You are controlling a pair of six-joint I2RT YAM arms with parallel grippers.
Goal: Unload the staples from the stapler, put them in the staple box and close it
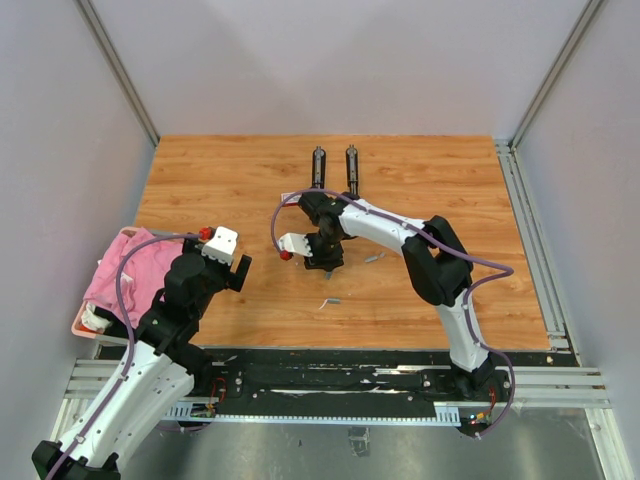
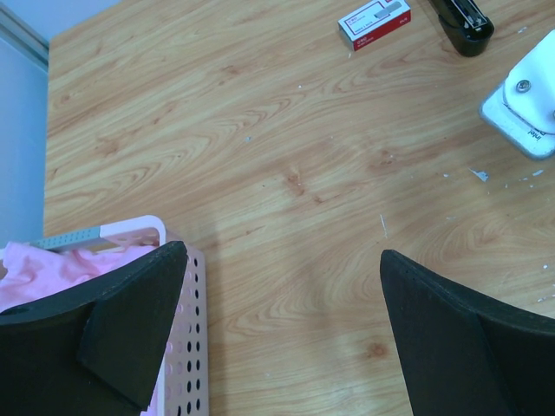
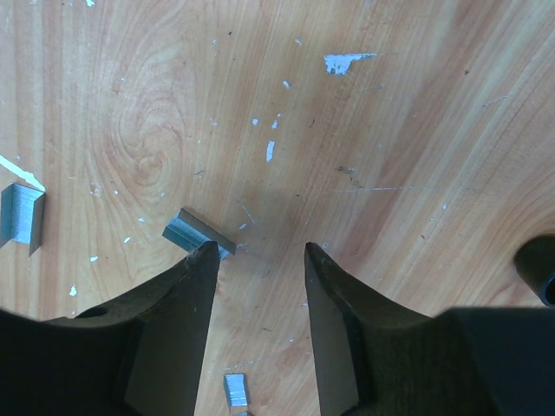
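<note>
Two dark staplers (image 1: 318, 168) lie side by side at the back of the table, their near ends partly behind my right arm. Loose staple strips (image 1: 333, 301) are scattered near the table's middle. In the right wrist view, one grey staple strip (image 3: 192, 230) lies by the left fingertip of my right gripper, partly covered by it. Those fingers stand apart with wood and a small staple piece showing between them. My left gripper is open and empty, over the wood beside the basket.
A red and white staple box (image 2: 375, 24) sits near a stapler's end. At left stands a basket (image 2: 192, 347) holding pink cloth (image 1: 150, 268). Another strip (image 3: 26, 215) and a small piece (image 3: 235, 389) lie nearby. The table's right side is clear.
</note>
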